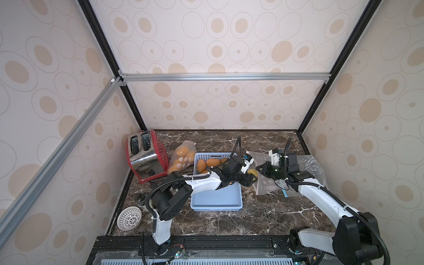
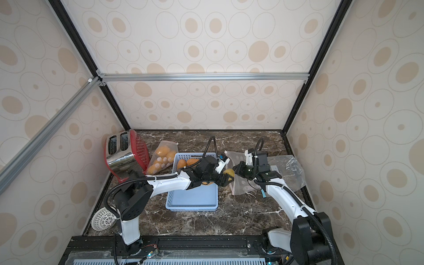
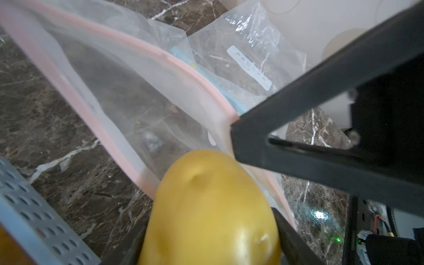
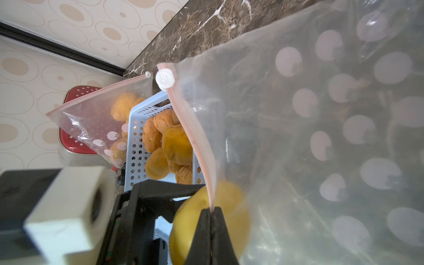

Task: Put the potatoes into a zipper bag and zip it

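Observation:
A yellow potato sits in my left gripper at the mouth of a clear zipper bag; in the left wrist view dark fingers show on both sides of it, and whether they grip it is unclear. My right gripper is shut on the bag's pink zipper edge, holding it up in front of the potato. More potatoes lie in the blue basket.
A filled bag lies left of the basket beside the red toaster. A white perforated disc is at the front left. Another clear bag lies at the right.

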